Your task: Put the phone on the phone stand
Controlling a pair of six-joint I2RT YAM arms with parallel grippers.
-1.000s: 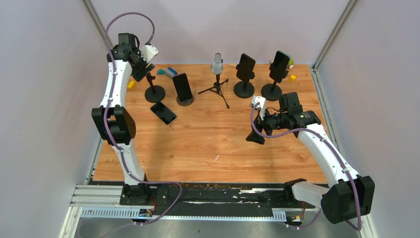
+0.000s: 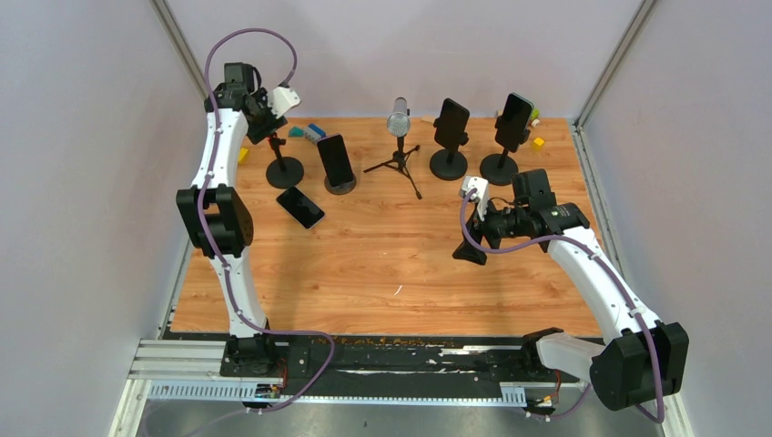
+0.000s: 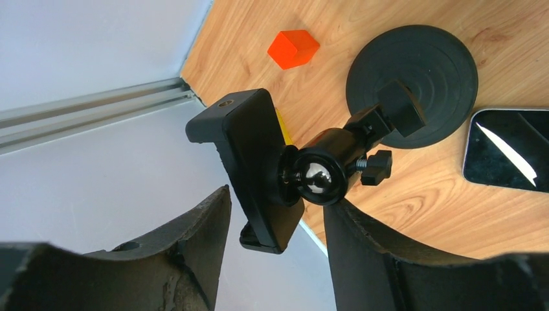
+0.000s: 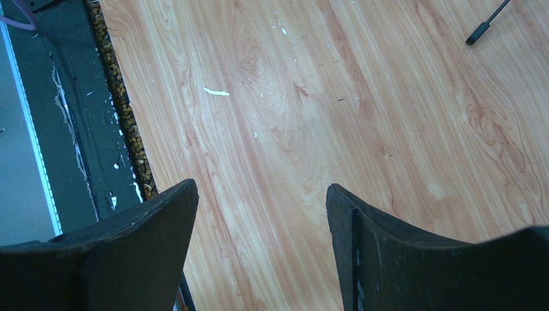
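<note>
A black phone stand with an empty clamp head stands at the back left. My left gripper is over it, part open, its fingers close around the lower end of the clamp head; whether they touch is unclear. A loose phone lies flat in front of that stand, also at the right of the left wrist view. Three other stands hold phones: one beside it, two at the back right. My right gripper is open over bare table, nothing between its fingers.
A microphone on a tripod stands at the back middle. Small coloured blocks lie along the back, including a red cube and a yellow one. The front middle of the table is clear.
My left arm has shifted slightly to the right at the stand's head. The right arm and the objects on the table look unmoved.
</note>
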